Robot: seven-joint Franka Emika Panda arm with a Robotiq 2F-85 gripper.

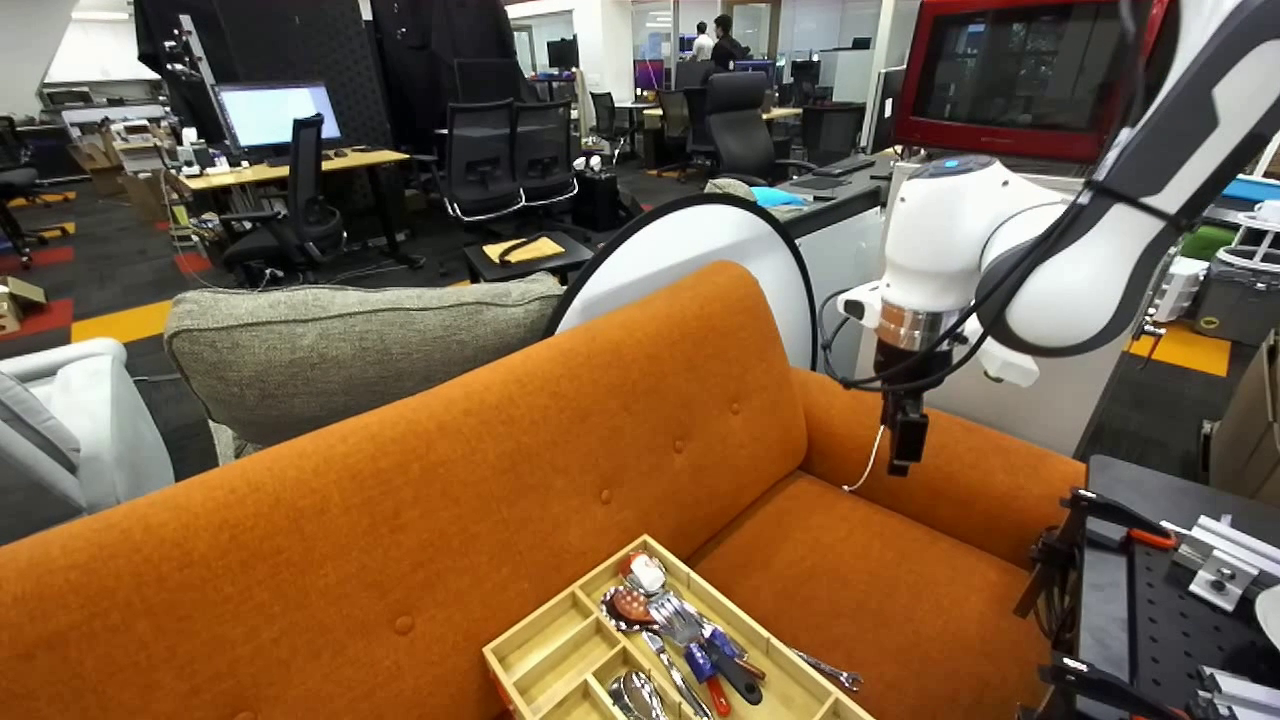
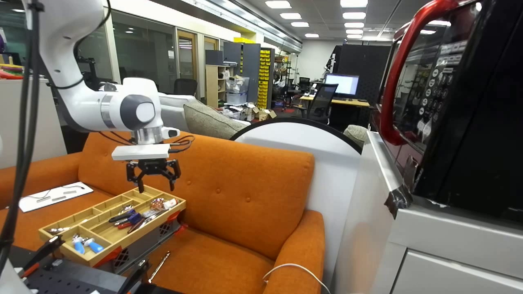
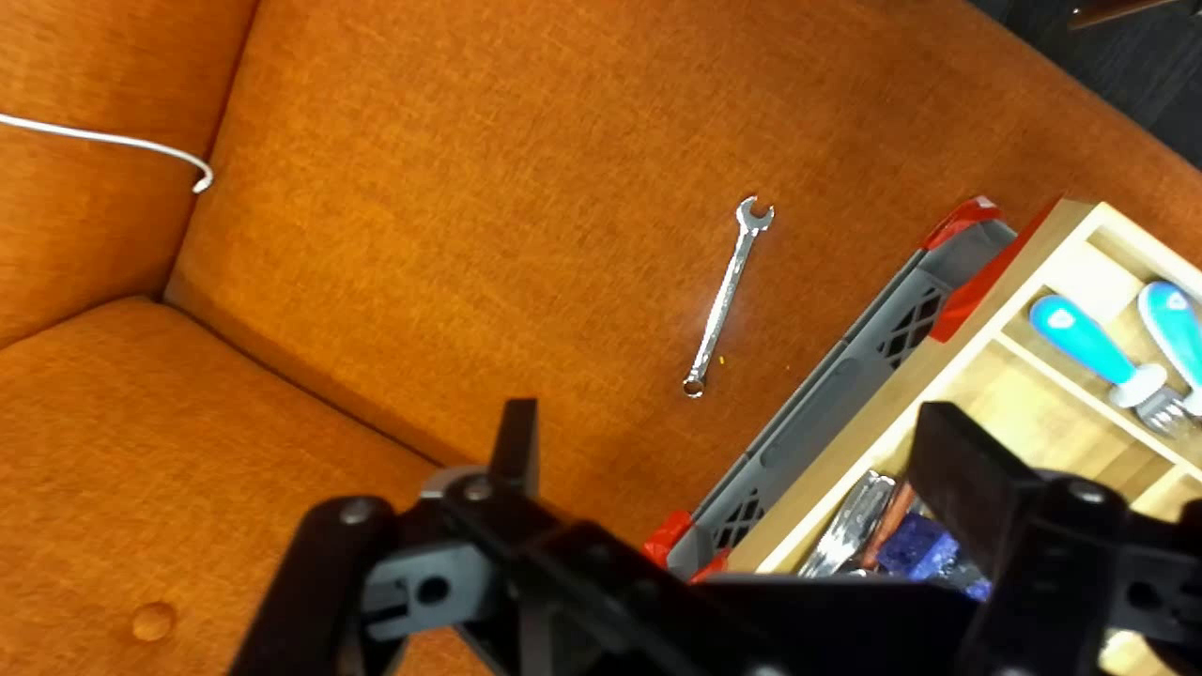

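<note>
My gripper is open, its two black fingers wide apart with nothing between them. It hangs in the air above the orange couch, as exterior view 1 shows (image 1: 907,462). A silver wrench (image 3: 724,299) lies on the seat, beyond the fingers in the wrist view; part of the same wrench shows beside the tray in exterior view 1. The wooden tray (image 2: 122,235) has several compartments with mixed utensils, among them a black-handled fork (image 1: 726,666) and blue-handled cutlery (image 2: 93,245). In the wrist view my right finger hides part of the tray.
Beneath the tray is a grey crate (image 3: 823,394) with red corners. A white cable (image 3: 113,137) hangs over the couch arm. The seat (image 3: 473,203) around the wrench is mostly clear. A black table (image 1: 1182,624) with clamps stands at the couch's front.
</note>
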